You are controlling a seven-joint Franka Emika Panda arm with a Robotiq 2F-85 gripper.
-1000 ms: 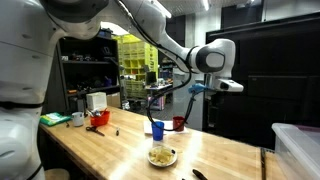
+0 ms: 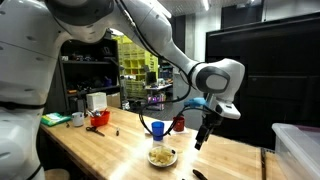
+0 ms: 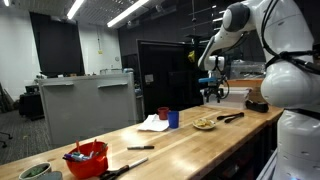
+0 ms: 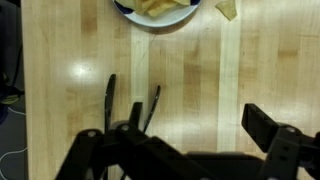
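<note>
Above the wooden table my gripper points down, its fingers spread wide. In the wrist view the black fingers stand far apart with tabletop and a slim dark utensil between them. A white plate of yellowish chip-like pieces lies on the table, left of the gripper in exterior view 1. At the top of the wrist view only the near part of that plate shows. One loose piece lies beside it. Two slim dark utensils lie left of centre there, one longer and one shorter.
A blue cup, a red cup and a white cloth stand or lie behind the plate. A red container with tools is at the far end. A clear bin stands at the right. Table right of the plate is largely free.
The gripper has come down toward the table and slightly left over the last second. Plate and cups have stayed in place.
</note>
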